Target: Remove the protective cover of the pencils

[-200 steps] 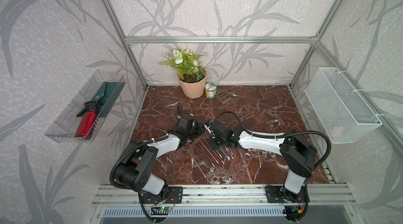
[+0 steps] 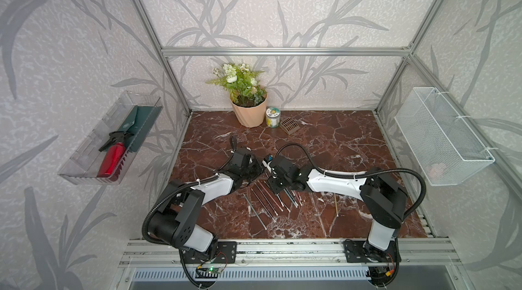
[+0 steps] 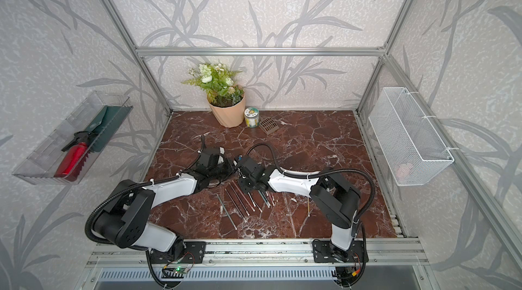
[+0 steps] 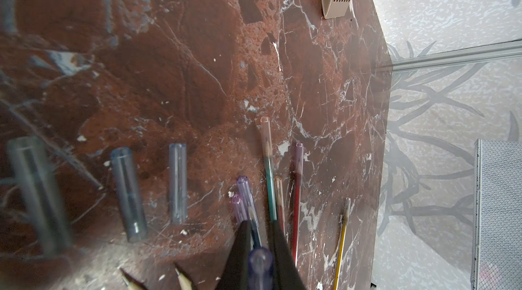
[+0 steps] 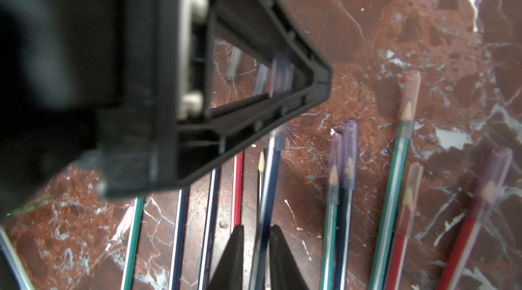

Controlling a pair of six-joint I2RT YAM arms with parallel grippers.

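My left gripper is shut on a purple clear cap, seen end-on in the left wrist view. In the right wrist view that cap (image 5: 281, 67) sits on a blue pencil (image 5: 270, 186), behind the left gripper's black body. My right gripper is round this pencil's lower barrel; whether it grips is unclear. Several pencils with clear caps, such as a green one (image 5: 397, 170) and a red one (image 5: 462, 235), lie to the right. Uncapped pencils (image 5: 237, 181) lie to the left, and loose caps (image 4: 177, 181) lie on the table.
A flower pot (image 2: 249, 110), a can (image 2: 273, 118) and a brown slotted block (image 2: 289, 125) stand at the back. A wire basket (image 2: 443, 137) hangs on the right wall, a plastic bin (image 2: 76, 170) on the left. The rear table is mostly clear.
My right arm has shifted slightly left. The left arm looks unchanged.
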